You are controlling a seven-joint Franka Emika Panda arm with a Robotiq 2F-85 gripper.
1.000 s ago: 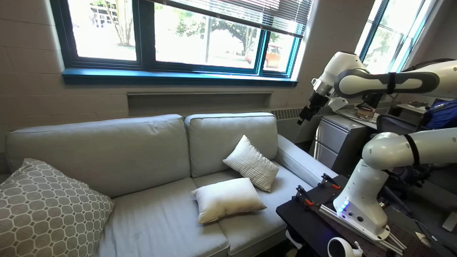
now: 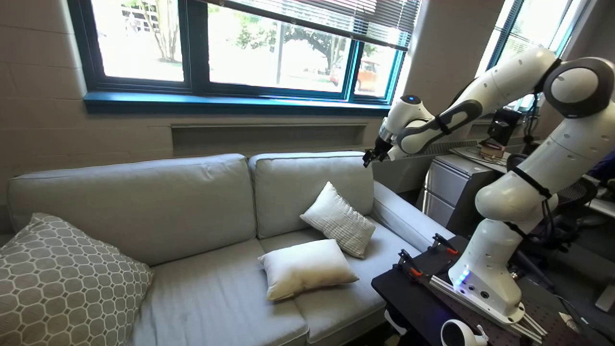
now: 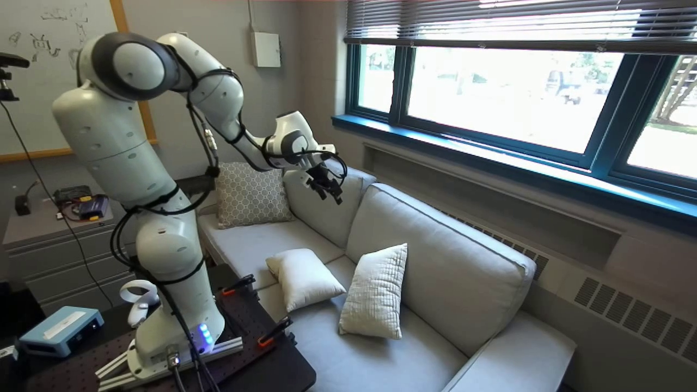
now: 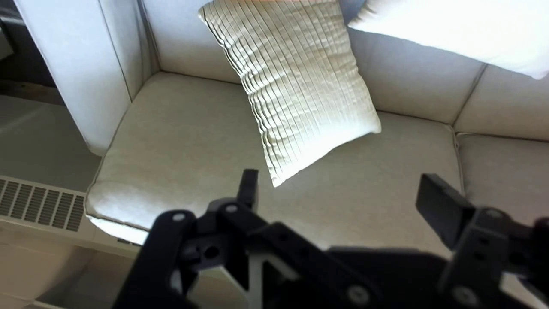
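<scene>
My gripper stands open above the sofa, its black fingers wide apart with nothing between them. In exterior view 1 the gripper (image 2: 372, 159) hangs near the top of the right back cushion. A pleated pillow (image 4: 303, 82) lies beyond the fingertips in the wrist view; in exterior view 2 this pleated pillow (image 3: 375, 292) leans on the sofa back. Beside it a plain cream pillow (image 2: 308, 268) lies on the seat, and part of this plain pillow (image 4: 463, 28) shows at the wrist view's upper right. A patterned grey pillow (image 2: 66, 282) rests at the sofa's far end.
The sofa armrest (image 2: 412, 216) and back cushions (image 3: 444, 261) border the seat. My base stands on a black table (image 2: 403, 288) with clamps (image 2: 410, 265). A window sill (image 3: 496, 166) runs behind the sofa. Much of the left seat (image 2: 213, 294) is bare.
My arm has reached out over the sofa; in exterior view 1 the gripper has moved left, from beside the sofa to its right back cushion. The pillows have not moved.
</scene>
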